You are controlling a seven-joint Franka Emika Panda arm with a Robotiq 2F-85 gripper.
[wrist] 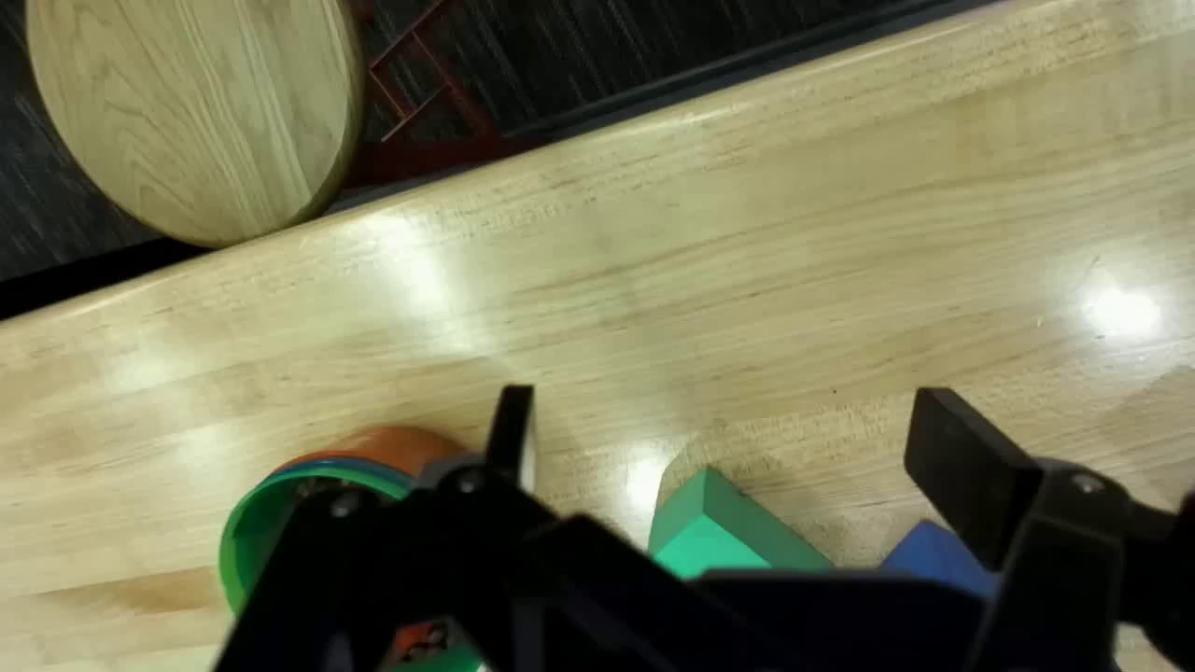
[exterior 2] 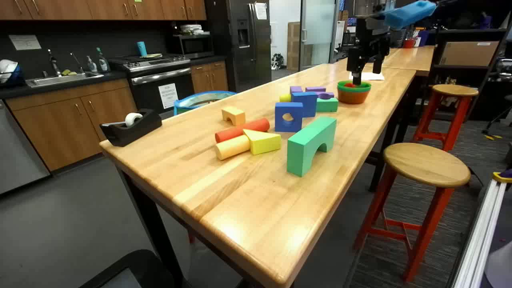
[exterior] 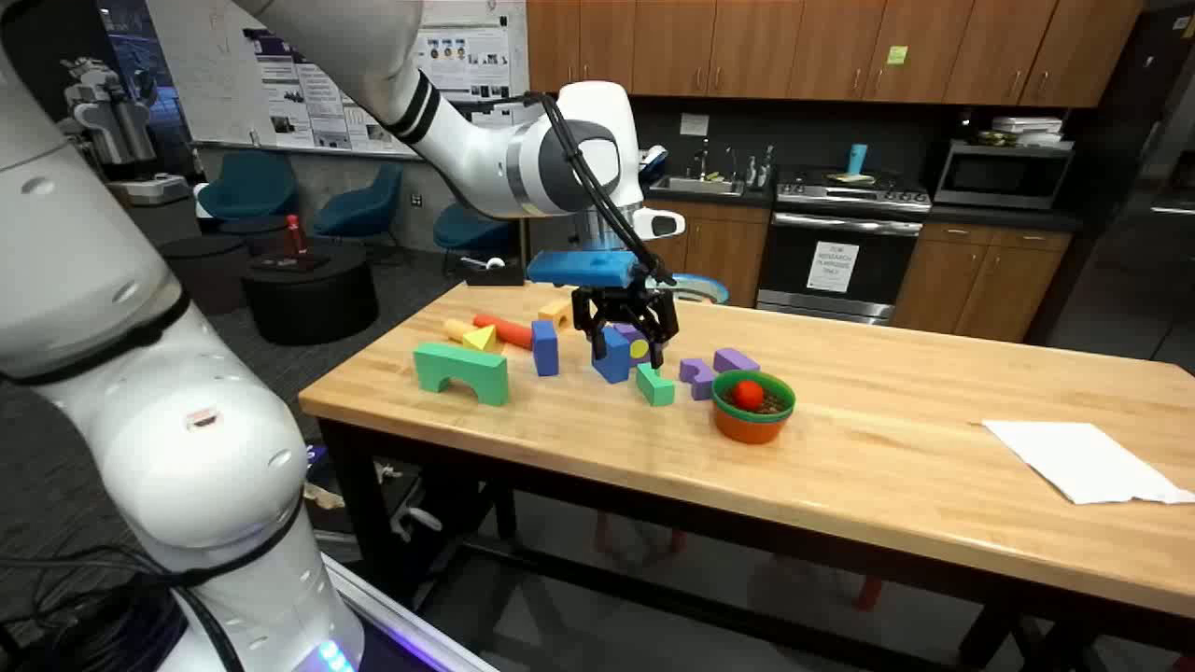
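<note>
My gripper is open, its black fingers wide apart and nothing between them. In exterior view 1 the gripper [exterior: 627, 349] hangs above the blocks, close to a blue block [exterior: 611, 357] and a small green block [exterior: 656, 386]. The wrist view has a green block [wrist: 717, 526] below the gap, partly hidden by the gripper body. A green-rimmed orange bowl [exterior: 752, 427] holds a red ball [exterior: 747, 394]; the left finger partly covers it in the wrist view. Purple blocks [exterior: 735, 359] lie beside the bowl.
A green arch [exterior 2: 311, 144], a yellow triangle [exterior 2: 262, 141], a red cylinder [exterior 2: 242, 130] and an orange arch [exterior 2: 233, 115] lie at one end of the table. White paper [exterior: 1087, 460] rests at the other end. Stools [exterior 2: 427, 165] stand along one side. Bare wood separates bowl and paper.
</note>
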